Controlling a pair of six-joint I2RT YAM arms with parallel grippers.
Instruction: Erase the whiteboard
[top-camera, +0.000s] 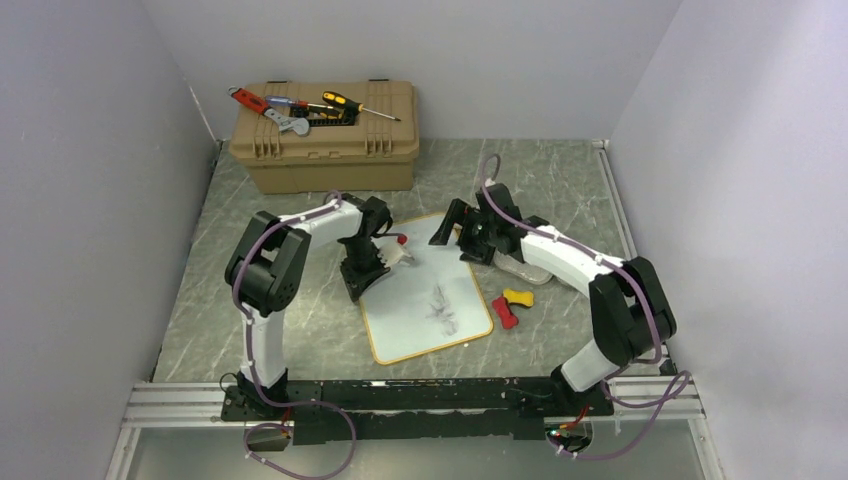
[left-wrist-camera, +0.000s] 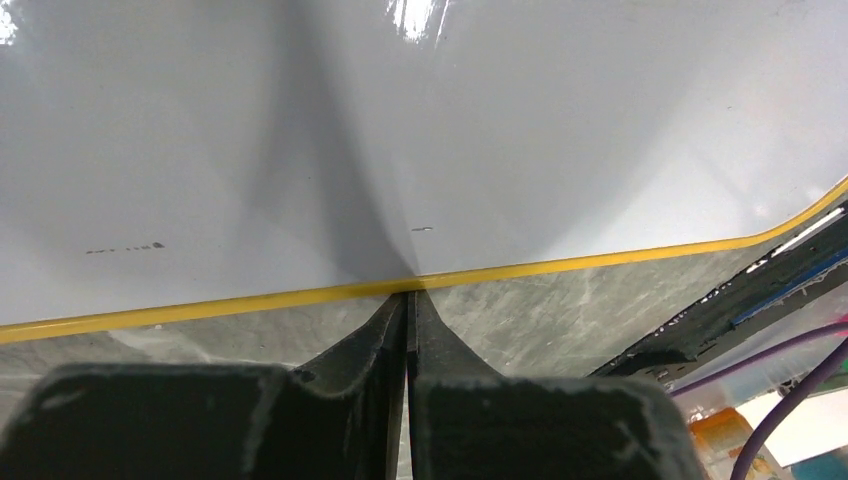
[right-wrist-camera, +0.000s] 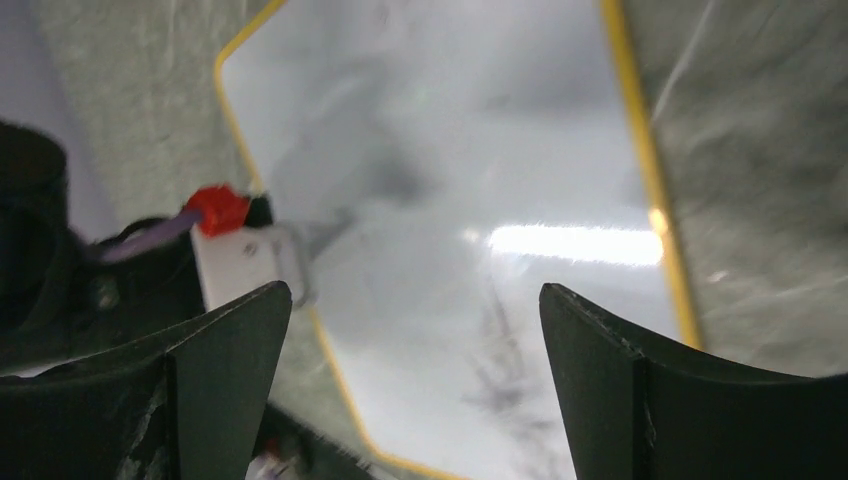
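The whiteboard (top-camera: 415, 325), white with a yellow rim, lies tilted on the grey floor in the top view. Dark scribble marks (top-camera: 441, 312) show on its near right part, and in the right wrist view the same marks (right-wrist-camera: 505, 370) look blurred. On the board's left rim, my left gripper is shut, its fingertips meeting at the yellow edge (left-wrist-camera: 530, 269). My right gripper stands open above the board's right edge, with nothing between its fingers. No eraser is held in either gripper.
A red bone-shaped piece (top-camera: 505, 313) and a yellow one (top-camera: 518, 297) lie right of the board. A clear tray (top-camera: 525, 268) sits partly under the right arm. At the back left stands a tan toolbox (top-camera: 330, 175) with tools on its lid.
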